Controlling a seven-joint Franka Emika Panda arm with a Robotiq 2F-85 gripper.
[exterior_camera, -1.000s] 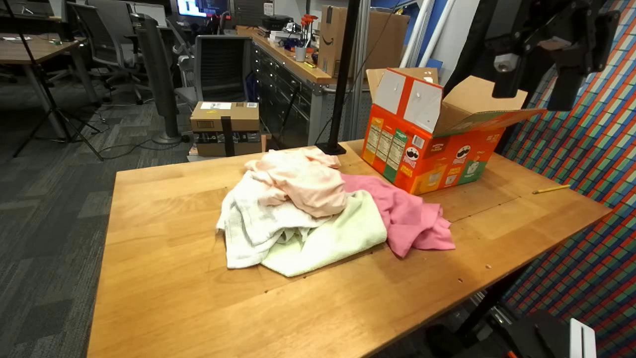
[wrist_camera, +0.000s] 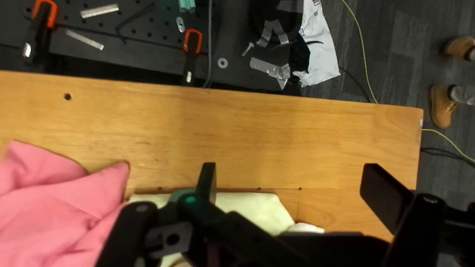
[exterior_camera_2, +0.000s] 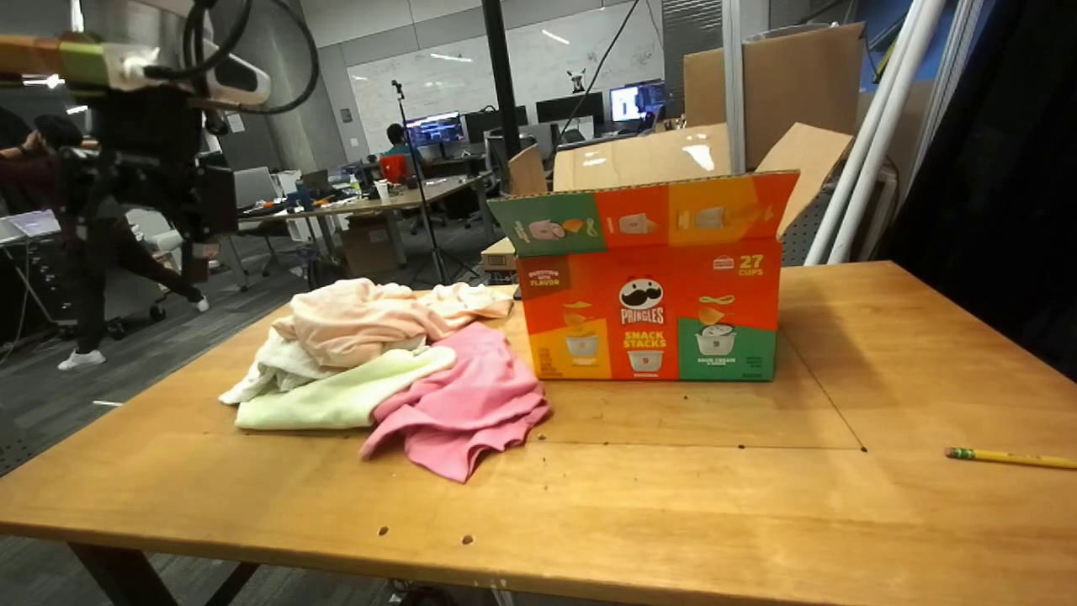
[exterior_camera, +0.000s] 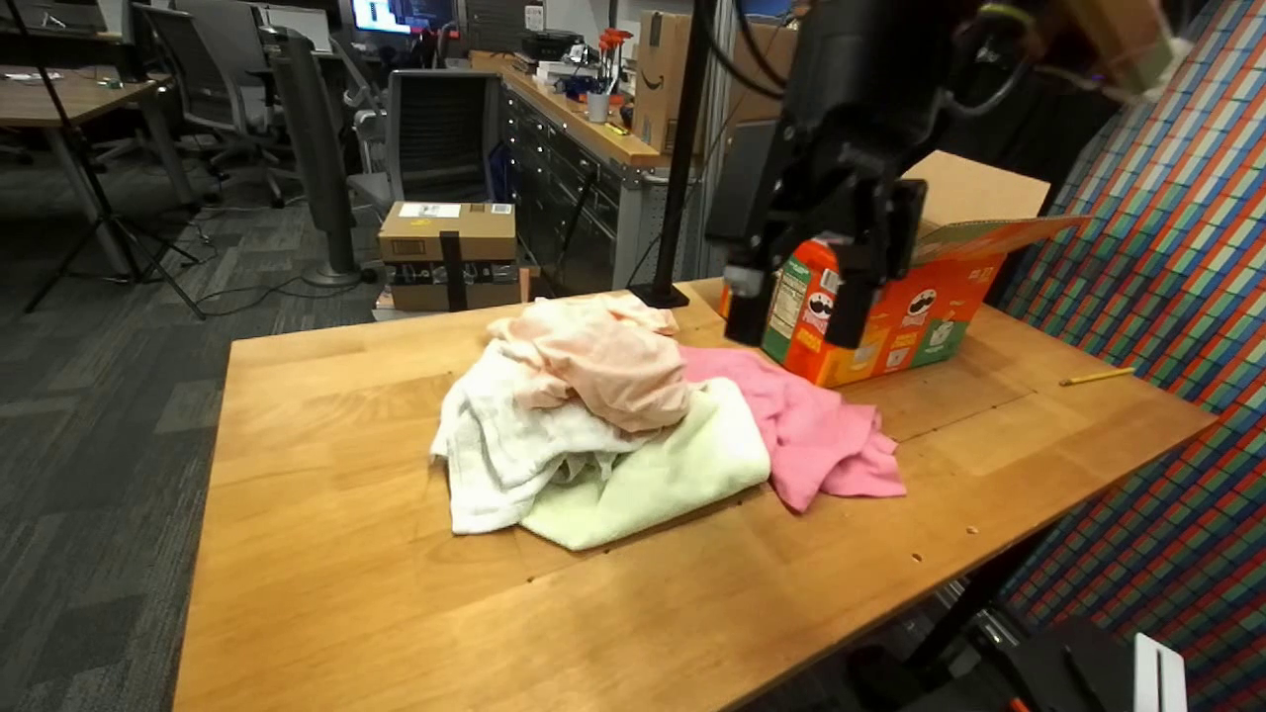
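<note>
A loose heap of cloths lies on the wooden table. On top is a peach cloth [exterior_camera: 611, 362], over a white cloth [exterior_camera: 493, 445] and a pale green cloth [exterior_camera: 665, 475]. Beside them a pink cloth [exterior_camera: 807, 427] spreads crumpled toward the box, its near part flat on the wood. High above the tabletop hangs my gripper [exterior_camera: 789, 326], open and empty, clear of the cloths. In the wrist view its fingers [wrist_camera: 386, 198] stand wide apart, with part of the pale green cloth [wrist_camera: 249, 209] below and the pink cloth [wrist_camera: 58, 209] off to the left.
An open Pringles carton [exterior_camera_2: 651, 313] with raised flaps stands beside the cloths. A yellow pencil [exterior_camera_2: 1010, 459] lies near the table's edge. A black pole [exterior_camera: 678, 178] rises at the back edge. Bare table [exterior_camera: 356, 570] stretches in front and to the left of the heap.
In exterior view 1 my gripper has moved left and lower, from the upper right to in front of the carton. The cloths and carton have not moved.
</note>
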